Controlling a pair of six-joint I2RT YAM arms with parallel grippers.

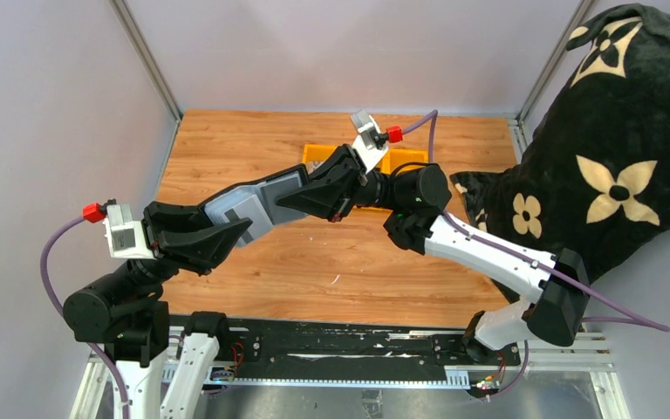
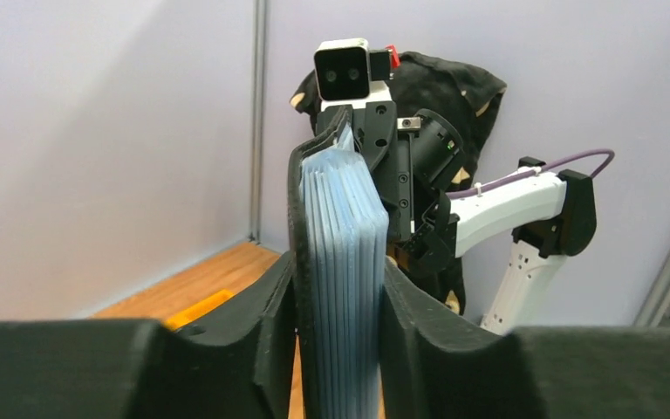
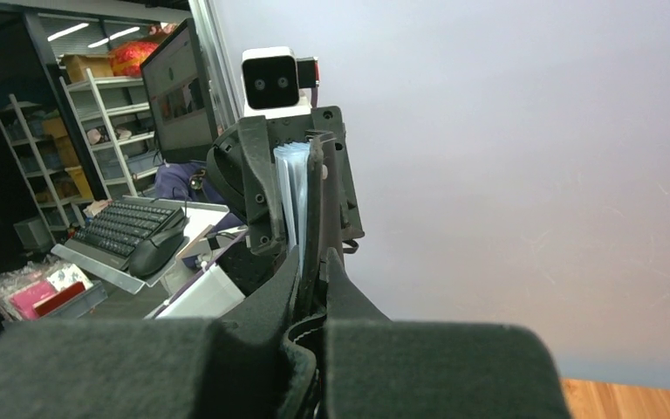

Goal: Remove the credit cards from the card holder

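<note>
Held in the air between both arms is the black card holder, its pale blue card sleeves (image 1: 260, 202) facing the front and slightly right in the top view. My left gripper (image 1: 218, 234) is shut on its left end. The left wrist view shows a thick stack of sleeves (image 2: 342, 253) with the black cover (image 2: 297, 218) along one side, all between the left fingers. At the other end, my right gripper (image 1: 304, 190) is shut on the holder. The right wrist view shows its dark cover (image 3: 312, 227) running between the right fingertips. I cannot make out single cards.
An orange tray (image 1: 410, 158) lies on the wooden table (image 1: 331, 279) behind the right gripper, partly covered by it. The front of the table is clear. A black flowered cushion (image 1: 628, 148) leans at the right.
</note>
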